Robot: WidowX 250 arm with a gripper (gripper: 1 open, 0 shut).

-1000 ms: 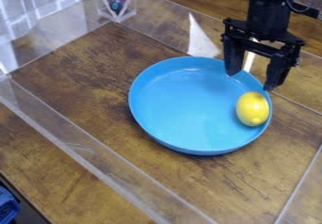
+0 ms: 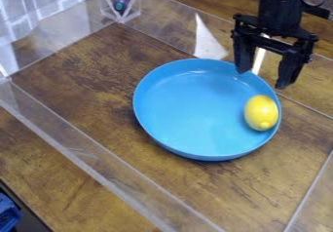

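Note:
A black gripper (image 2: 271, 56) hangs at the upper right, its two fingers spread apart above the back right rim of a blue plate (image 2: 189, 104). A yellow egg-shaped object (image 2: 262, 112) rests on the right side of the plate, below the gripper. Nothing shows held between the fingers. A pale object stands behind the gripper, partly hidden by it.
A white wedge-shaped object (image 2: 208, 39) sits behind the plate. A small dark purple object (image 2: 121, 2) is at the back left near a clear wall. A blue item (image 2: 14, 216) lies at the lower left corner. The wooden surface at left is clear.
The gripper has shifted very slightly; the plate and yellow object stay where they were.

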